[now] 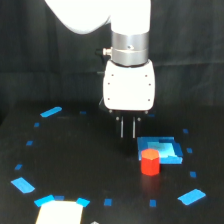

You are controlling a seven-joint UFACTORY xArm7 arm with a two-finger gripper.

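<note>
A red block (150,162) with an angular outline stands on the dark table at the front edge of a small blue tray (171,158). It hides part of the tray's front left. My gripper (128,127) hangs above the table, to the left of the red block and higher in the picture. Its two thin fingers point straight down and stand apart, with nothing visible between them. The tray's light blue inside shows; I see no object lying in it.
Blue tape strips lie flat around the table, such as one at the right (192,197) and one at the left (22,185). A pale box-like object (60,212) sits at the front left edge. The table's left and middle are otherwise clear.
</note>
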